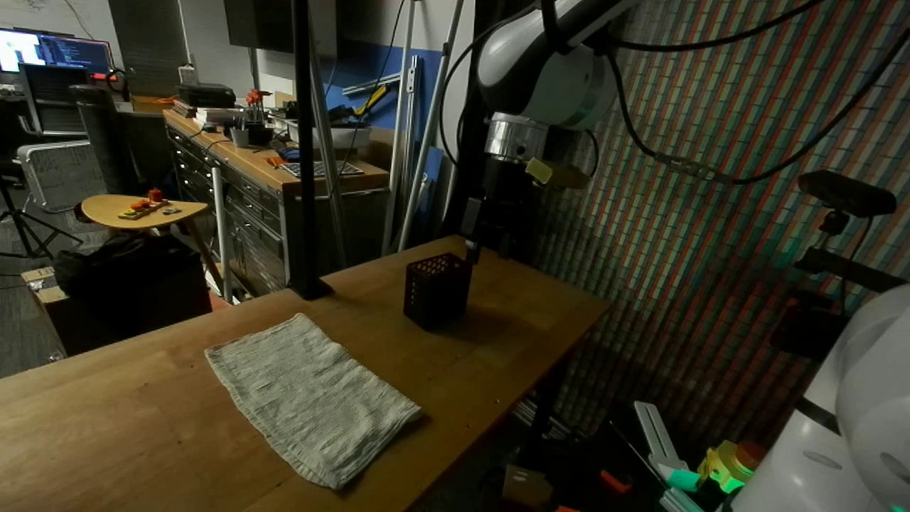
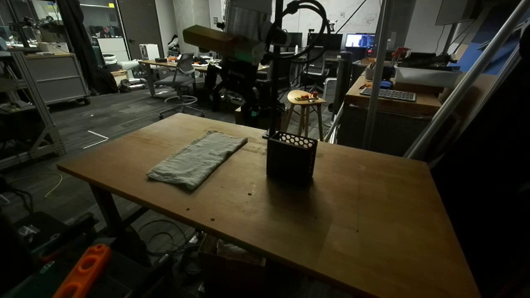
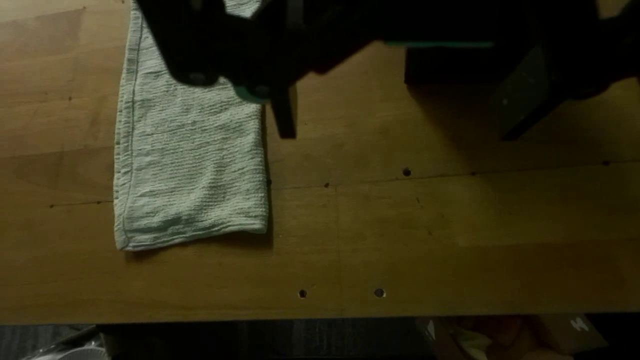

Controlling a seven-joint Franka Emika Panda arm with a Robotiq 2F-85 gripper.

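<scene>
A pale, folded cloth (image 1: 316, 397) lies flat on the wooden table, and its near part also shows in the wrist view (image 3: 192, 162). To its side stands a black basket (image 1: 436, 294) with a perforated rim, upright; exterior view 2 shows the basket (image 2: 290, 161) with its top uncovered. My gripper is open, its two dark fingers (image 3: 283, 114) wide apart and nothing between the tips. It hangs above the table, clear of cloth and basket. In the wrist view, the gripper hides most of the basket and the cloth's far end.
The table (image 2: 377, 213) is bare to the right of the basket in exterior view 2. A black upright post (image 1: 303, 153) rises at the table's edge. A patterned curtain (image 1: 725, 256) hangs beyond the other side.
</scene>
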